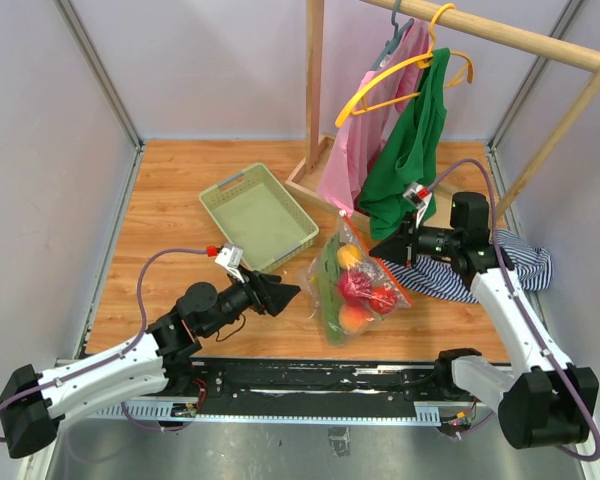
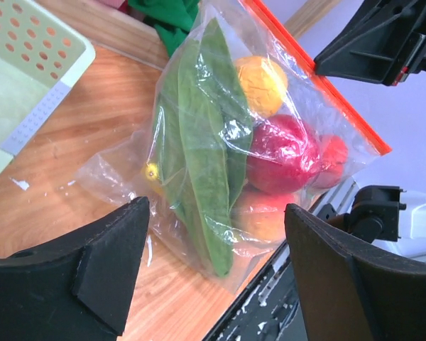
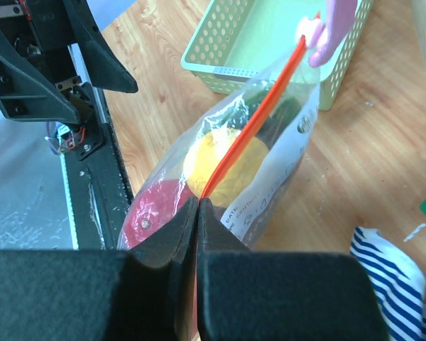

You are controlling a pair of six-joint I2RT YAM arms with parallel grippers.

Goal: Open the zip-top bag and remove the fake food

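The zip top bag hangs tilted from my right gripper, which is shut on its orange zip edge. Inside the clear plastic are long green leaves, a yellow fruit, a red onion-like piece, a red tomato-like piece and an orange piece. My left gripper stands open just left of the bag, in the top view with nothing visible between its fingers.
A green basket sits behind my left gripper. A wooden rack holds pink and green garments on hangers; striped cloth lies at the right. The left floor is clear.
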